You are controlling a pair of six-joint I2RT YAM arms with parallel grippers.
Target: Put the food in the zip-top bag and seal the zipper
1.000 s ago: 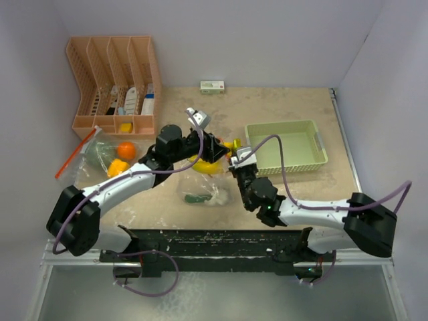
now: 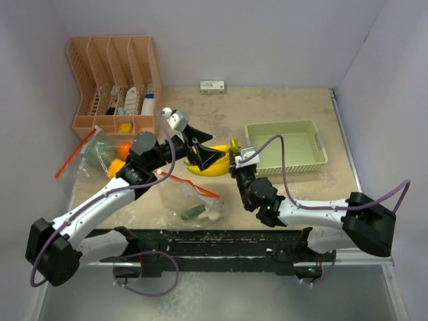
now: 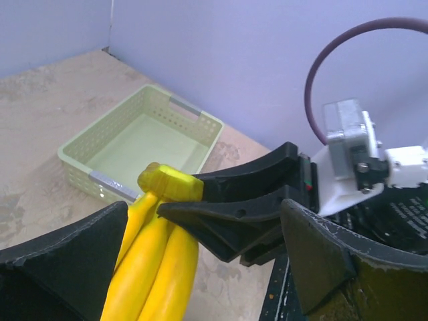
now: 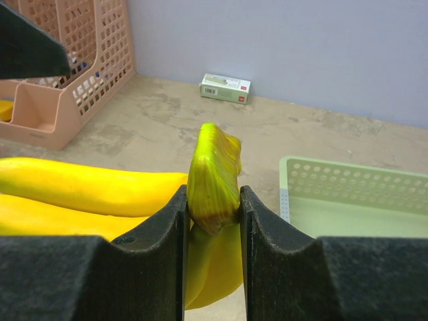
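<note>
A bunch of yellow bananas (image 2: pixel 212 166) lies sideways in the middle of the top view. Close on both sides of its stem (image 4: pixel 215 177) are the fingers of my right gripper (image 2: pixel 236 162), which looks shut on it. Over the bananas, my left gripper (image 2: pixel 204 152) is spread wide open; in the left wrist view the bananas (image 3: pixel 150 271) show between its fingers without being clamped. Just below sits a clear zip bag with an orange-red zipper (image 2: pixel 195 188), holding a green vegetable (image 2: pixel 193 211) and a pale piece (image 2: pixel 214 212).
To the left, another zip bag (image 2: pixel 70 154) has green food inside, near an orange (image 2: pixel 125 149) and a yellow-orange pepper (image 2: pixel 116 167). Behind stands a peach divided rack (image 2: pixel 83 120). A pale green basket (image 2: pixel 294 128) sits right; a small box (image 2: pixel 212 87) lies at the back.
The left gripper has opened and pulled back up and left from the right one. The orange-red zipper now shows below the bananas, and more of the bunch is visible. The right arm stays put.
</note>
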